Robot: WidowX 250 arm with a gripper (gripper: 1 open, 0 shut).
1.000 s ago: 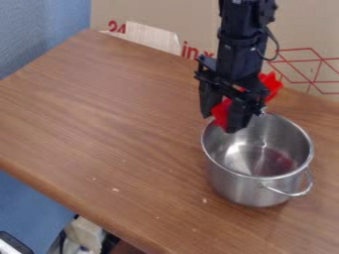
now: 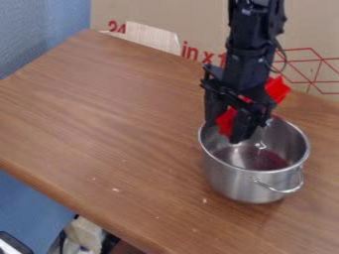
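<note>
My black gripper (image 2: 236, 109) hangs over the rim of a steel pot (image 2: 239, 181) on the right of the wooden table, shut on a red object (image 2: 227, 123) that shows between and behind its fingers. More red (image 2: 277, 88) shows to the right of the gripper, partly hidden behind it; whether it is the same object I cannot tell. The pot's inside is partly hidden by the gripper and holds something dark reddish or a reflection at its bottom.
The left and middle of the wooden table (image 2: 99, 114) are clear. A cardboard panel (image 2: 159, 12) stands behind the table, and the left edge drops off to a blue area.
My gripper has moved slightly right and down toward the pot's inside, with the red object in it.
</note>
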